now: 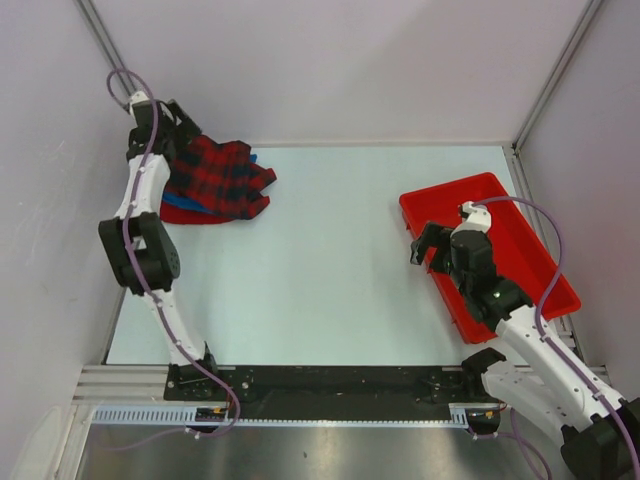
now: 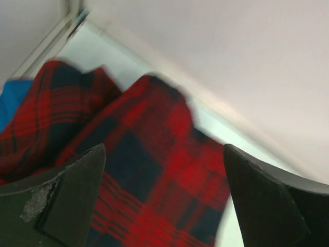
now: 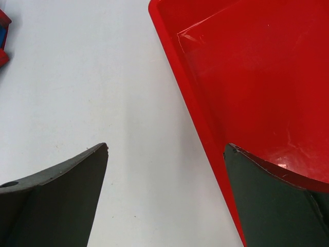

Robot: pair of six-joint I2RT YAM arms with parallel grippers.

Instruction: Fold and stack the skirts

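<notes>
A crumpled pile of red-and-black plaid cloth [image 1: 225,180] lies at the far left of the table, with blue cloth [image 1: 190,203] and plain red fabric [image 1: 190,217] beneath it. My left gripper [image 1: 182,118] is open above the pile's upper-left part; in the left wrist view its fingers [image 2: 61,200] frame the plaid folds [image 2: 144,154]. On the right, my right gripper [image 1: 428,245] stands open near the left wall of a red tray, nothing between its fingers.
The red tray [image 3: 185,92] takes up the right side and looks empty where visible. The white table [image 1: 320,260] is clear in the middle. Walls border the back and both sides.
</notes>
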